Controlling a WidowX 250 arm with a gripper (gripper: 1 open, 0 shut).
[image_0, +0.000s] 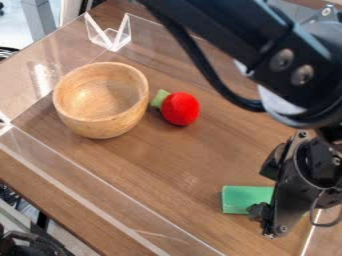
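Note:
A green rectangular block (241, 199) lies at the lower right of the wooden table, partly hidden behind my black gripper (267, 210), whose fingers point down at its right part. Whether the fingers are open or closed on the block cannot be told from this side. A red round object with a green top (181, 109) lies near the middle, just right of a wooden bowl (100, 120).
Clear acrylic pieces (110, 30) stand at the back left, and transparent strips run along the table's (134, 180) edges. The middle between bowl and block is bare. My arm spans the upper right.

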